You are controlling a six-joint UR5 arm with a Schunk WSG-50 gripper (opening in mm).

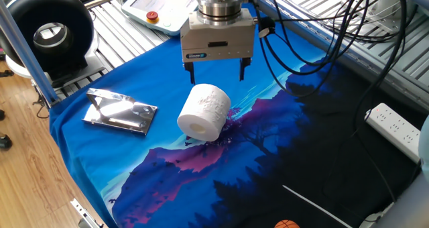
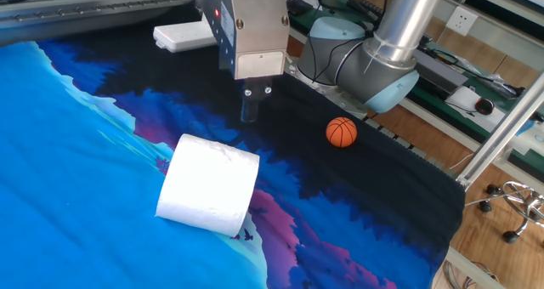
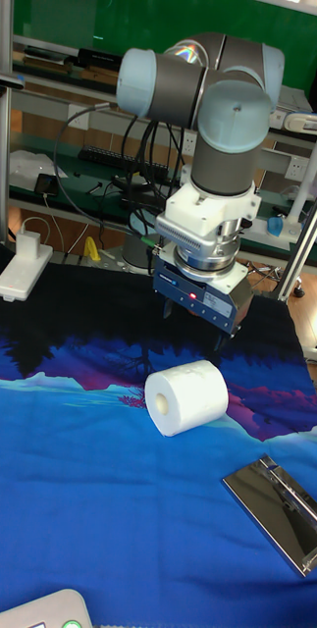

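Observation:
A white toilet roll (image 1: 207,111) lies on its side on the printed cloth, its round end and core hole (image 3: 163,404) showing in exterior view 3. Above the cloth hangs my gripper (image 1: 217,79), its two dark fingers spread wide with nothing between them. The roll is clear of the fingers in exterior view 2, where the gripper (image 2: 249,115) shows side-on. A shiny metal holder (image 1: 120,112) with a raised plate rests flat on the blue part of the cloth, away from the roll. An orange ball (image 2: 342,133) sits on the cloth's dark part.
A white power strip (image 1: 395,131) lies along the dark side of the cloth. Black cables (image 1: 340,37) hang beside the arm. A tablet with a red button (image 1: 152,16) stands behind. Bare cloth (image 3: 117,502) stretches around the roll.

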